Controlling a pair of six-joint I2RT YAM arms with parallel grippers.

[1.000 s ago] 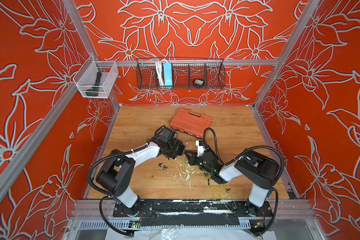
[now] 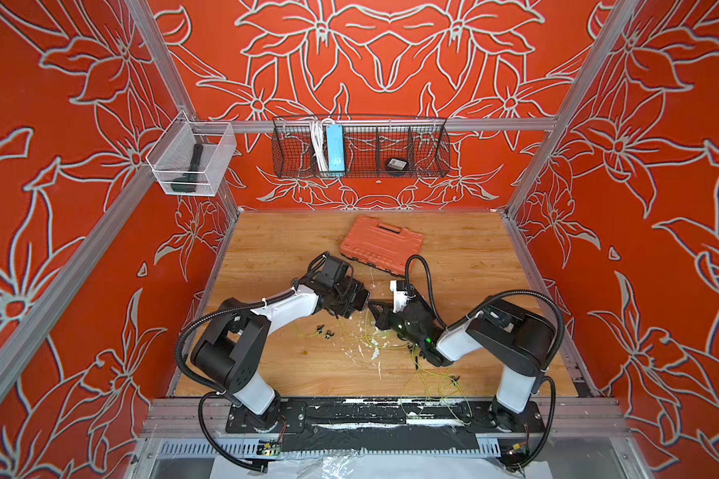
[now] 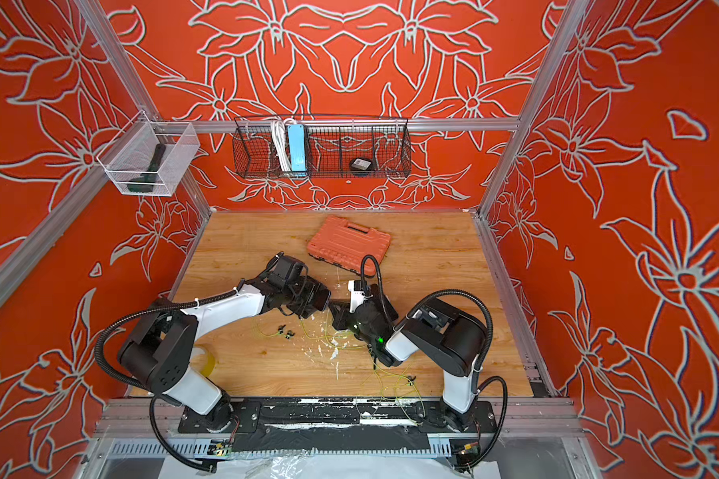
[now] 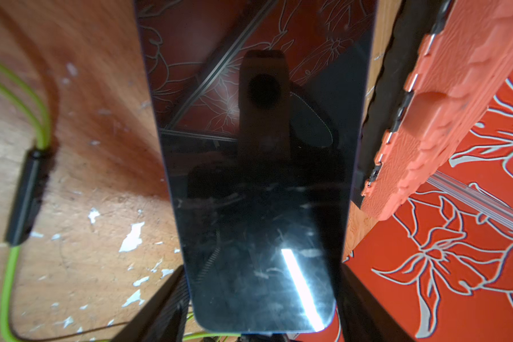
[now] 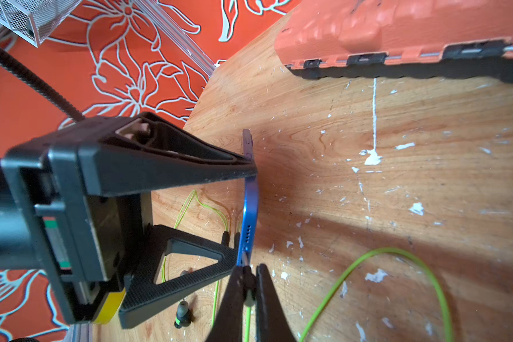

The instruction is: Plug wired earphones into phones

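Note:
My left gripper (image 2: 358, 298) is shut on a blue-edged phone, held on edge above the table; its dark glossy face (image 4: 256, 216) fills the middle of the left wrist view. My right gripper is shut on the earphone plug (image 5: 248, 291), whose tip is at the phone's lower end; how far it sits in the port is hidden. Yellow-green earphone cable (image 5: 393, 252) runs over the table, with black earbuds (image 5: 183, 313) below the left gripper.
An orange case (image 2: 379, 239) lies at the back of the scuffed wooden table (image 2: 263, 239). A wire basket (image 2: 391, 147) and a white bin (image 2: 191, 167) hang on the frame above. The table's back corners are clear.

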